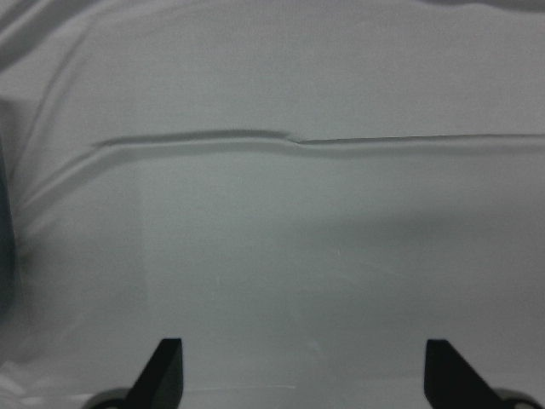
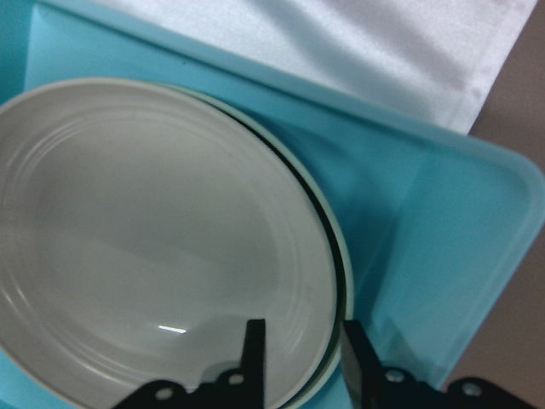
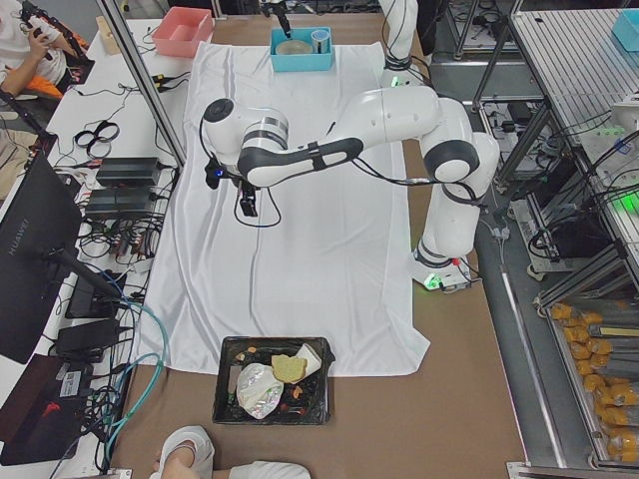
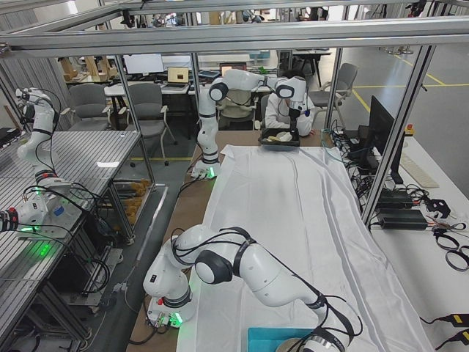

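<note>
A blue bin (image 3: 302,62) at the far end of the white cloth holds stacked pale plates (image 2: 153,213) and a small cup-like item (image 3: 320,40). My right gripper is open above the plates, fingertips either side of their right rims in the right wrist view; whether they touch is unclear. My left gripper is open over bare, creased cloth (image 1: 272,256), nothing between its fingers. At the other end, a black tray (image 3: 319,399) holds a crumpled white item (image 3: 260,389), a yellowish piece (image 3: 289,368) and scraps.
A pink bin (image 3: 183,30) sits on the cluttered side table among cables, boxes and a monitor (image 3: 30,269). A seated person (image 4: 282,110) is beside the black tray. The middle of the cloth is clear apart from the arm over it.
</note>
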